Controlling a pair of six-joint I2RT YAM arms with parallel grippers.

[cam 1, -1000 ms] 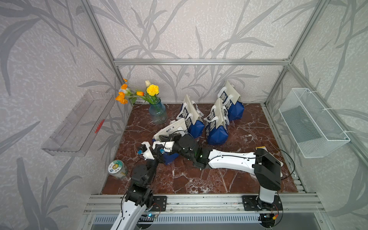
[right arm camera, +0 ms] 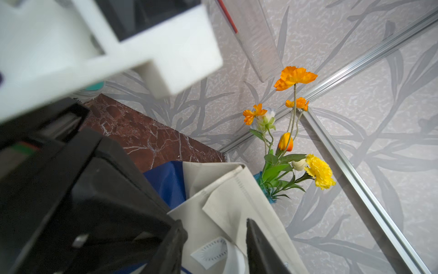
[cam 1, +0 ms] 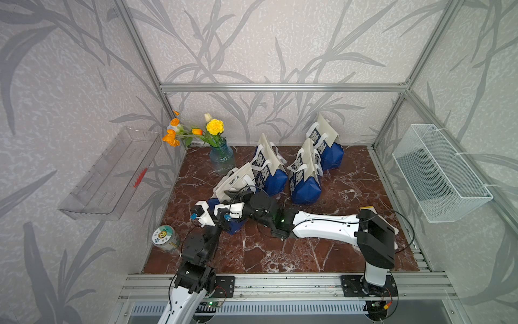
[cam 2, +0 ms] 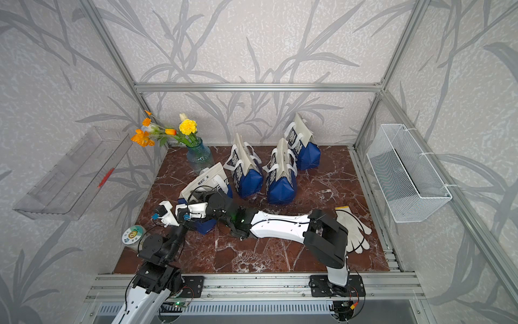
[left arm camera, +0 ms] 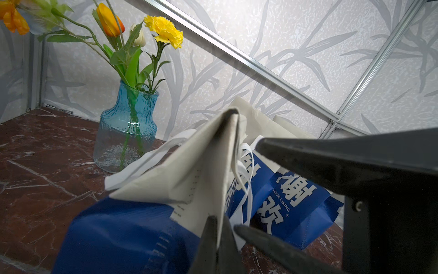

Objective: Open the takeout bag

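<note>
The takeout bag point(left arm camera: 146, 228), blue below and off-white above, stands under both arms and is partly hidden in the top views. Its off-white top comes to a peak in the left wrist view, and one edge runs down to my left gripper. That gripper is shut, with the thin edge between its fingertips. My right gripper stands open at the other side of the bag top, its fingers point(right arm camera: 259, 248) apart. Across that gap the right wrist view shows the off-white panel and a white handle point(right arm camera: 235, 260); whether the fingers touch them, I cannot tell.
Several similar bags stand at the back, one point(cam 1: 269, 172) close to the task's bag. A blue glass vase point(cam 1: 221, 157) with flowers is behind it. A round tub point(cam 1: 165, 237) sits at left, and gloves point(cam 2: 351, 229) lie at right. The front middle of the table is clear.
The bag's off-white top has shifted up and left in the top left view, with a handle now showing. The left arm has barely moved.
</note>
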